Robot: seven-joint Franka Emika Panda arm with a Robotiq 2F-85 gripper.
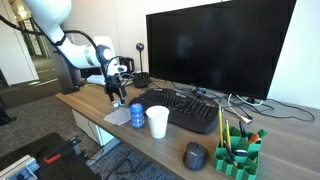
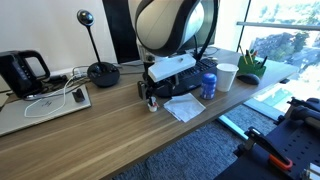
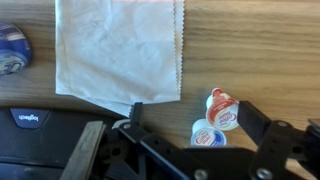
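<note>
My gripper is open above the wooden table, its two dark fingers spread wide. In the wrist view, a small red-and-white item [image 3: 222, 108] lies toward the right finger, and a round item with a blue-and-white top [image 3: 207, 134] is beside it; part of each is hidden by the gripper. Exterior view 2 has the gripper [image 2: 148, 94] low over the table, with a small whitish item [image 2: 152, 104] right under it. A white cloth [image 3: 118, 55] is spread flat to one side, also visible as a pale square [image 2: 184, 107] in exterior view 2.
Past the cloth stand a blue can [image 1: 137, 117] and a white cup [image 1: 158, 121]. A black keyboard [image 1: 180, 110] runs before the monitor [image 1: 220, 45]. Farther along are a mouse [image 1: 195, 156] and a green basket [image 1: 240, 165] with pens. Bare table [image 2: 75, 145] extends toward the kettle side.
</note>
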